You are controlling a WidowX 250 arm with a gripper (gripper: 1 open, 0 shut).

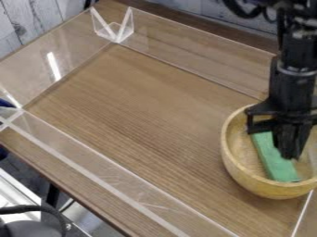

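The black gripper (283,139) hangs at the right edge, its tips over a tan wooden bowl (254,186). Inside the bowl lies a green rectangular object (275,165), partly behind the fingers. The gripper looks shut; whether anything is between its tips is hard to see, as they overlap the green object.
A wide wooden tabletop (136,102) is clear to the left and middle, bordered by clear plastic edging. A black cable or part lies at the bottom left corner.
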